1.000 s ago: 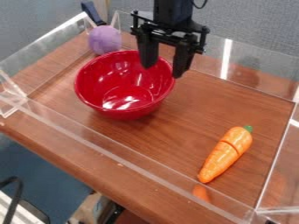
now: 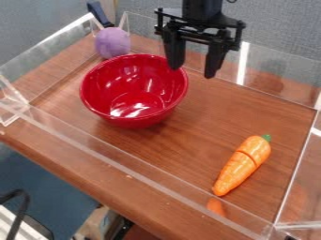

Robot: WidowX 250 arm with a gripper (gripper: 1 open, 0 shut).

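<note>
My black gripper (image 2: pixel 194 64) hangs at the top centre, its two fingers apart and pointing down with nothing between them, above the back right rim of the red bowl. The red bowl (image 2: pixel 133 101) is empty and sits on the wooden table. A purple round object (image 2: pixel 112 42) lies behind it at the back left, with a dark piece beside it. An orange toy carrot (image 2: pixel 241 165) with a green tip lies at the front right.
Clear low walls (image 2: pixel 269 86) surround the wooden work area (image 2: pixel 189 141). Free wood lies between the bowl and the carrot and at the back right.
My gripper has shifted to the right, from over the bowl toward its right edge. The bowl, carrot and purple object have not moved.
</note>
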